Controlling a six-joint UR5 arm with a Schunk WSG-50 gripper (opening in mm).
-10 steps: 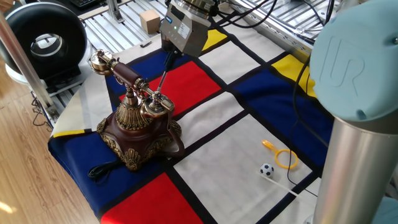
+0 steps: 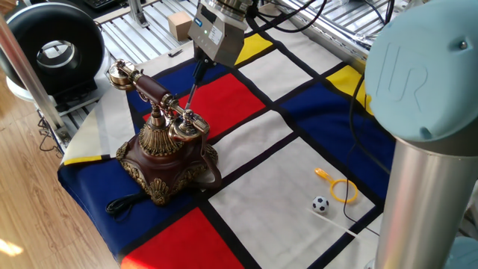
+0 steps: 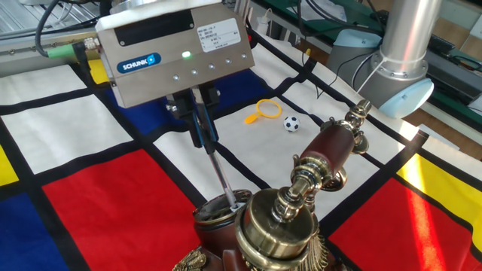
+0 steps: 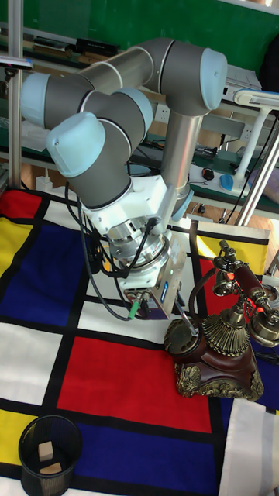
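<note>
An ornate vintage telephone (image 2: 168, 153), brown with brass trim, stands upright on the patterned cloth, its brown handset (image 3: 330, 150) lying across the cradle. My gripper (image 3: 206, 144) is above the phone's dial side, its dark fingers (image 3: 198, 120) shut on a thin metallic rod (image 3: 221, 173). The rod slants down from the fingers, and its lower end is at the round dial (image 3: 218, 209). Whether the tip presses on the dial or hovers just over it, I cannot tell. In exterior view 3 the dial (image 4: 180, 337) faces my gripper, with the rod's end beside it.
A small soccer ball (image 2: 320, 204) and a yellow ring with a handle (image 2: 343, 190) lie on the white patch. A black mesh cup (image 4: 49, 455) holds wooden blocks. Dark cord (image 2: 127, 203) lies beside the phone. Much of the cloth (image 4: 124, 384) is clear.
Over the last second my gripper has shifted slightly left in exterior view 1, the rod moving with it near the dial. The telephone, ball and yellow ring have stayed put.
</note>
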